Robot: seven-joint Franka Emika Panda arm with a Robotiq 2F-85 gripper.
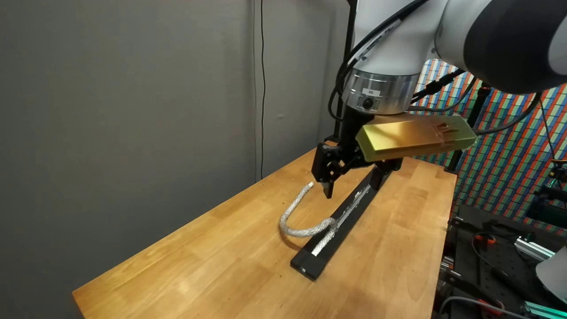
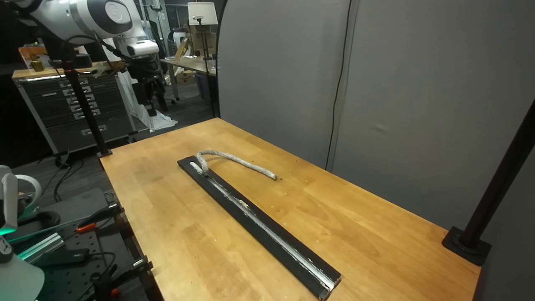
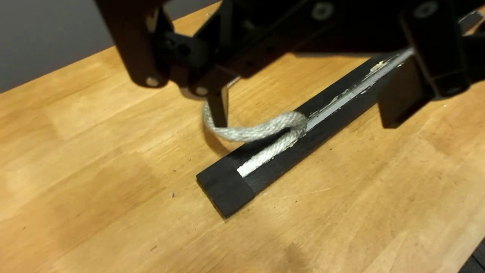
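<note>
A grey-white braided rope (image 1: 297, 232) lies with one end pressed into the near end of the slot in a long black channel bar (image 1: 304, 264). From there it doubles back and curves out over the tabletop to a free end. My gripper is open, its two fingers wide apart, with nothing held. In the wrist view its left finger (image 3: 219, 109) passes in front of the rope's curve; in exterior view 2 the gripper (image 2: 157, 107) hangs clear of the rope, above table level. The rope's free end is hidden in the wrist view.
The wooden table (image 1: 212, 255) is otherwise bare around the bar. A grey wall (image 2: 286, 75) runs along one long side. A black post (image 2: 481, 200) stands at a table corner. Tools and clamps sit beyond the opposite edge.
</note>
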